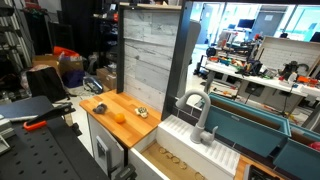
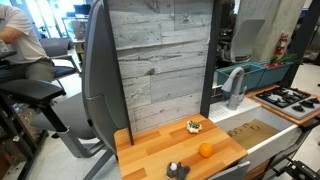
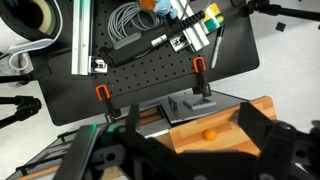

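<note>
In the wrist view my gripper shows as two dark fingers, standing wide apart with nothing visible between them. Below it lie the robot's black perforated base table (image 3: 150, 78) and an edge of the wooden counter. On that wooden counter (image 1: 133, 130) rests a small round orange object (image 1: 119, 118), also seen in the second exterior view (image 2: 206, 150). A small pale item (image 2: 193, 127) sits behind it, and a soft grey plush toy (image 2: 177, 170) lies towards the front left. I cannot make out the gripper in either exterior view.
A grey faucet (image 1: 203, 132) stands right of the counter. In front of it is an open white drawer (image 1: 175, 168), with a few small items inside. A stovetop (image 2: 290, 100) lies farther right. A wood-grain panel (image 2: 160, 85) rises behind the counter. Coiled cable (image 3: 127, 20) lies on the base table.
</note>
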